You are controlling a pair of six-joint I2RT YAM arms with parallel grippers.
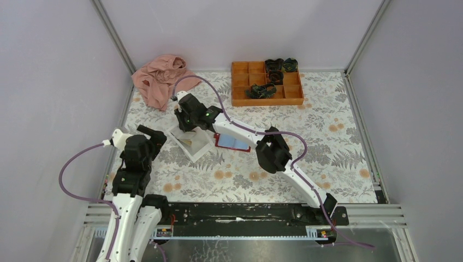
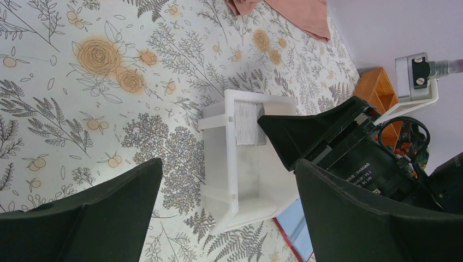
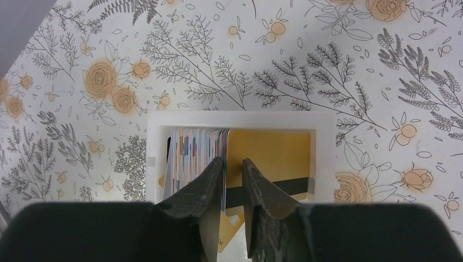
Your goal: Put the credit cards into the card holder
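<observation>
A white open tray holds an upright row of cards along one side. At the end of that row a gold card with a dark stripe leans, and more gold card shows lower down. My right gripper reaches into the tray, its fingers a narrow gap apart at the gold card's edge; contact is hard to judge. Left of the tray, my left gripper stands open and empty. A flat light-blue piece with red edges, perhaps the card holder, lies right of the tray, partly under the right arm.
An orange compartment box with dark coiled items stands at the back. Crumpled pink cloth lies back left. The patterned table is clear on the right and in front.
</observation>
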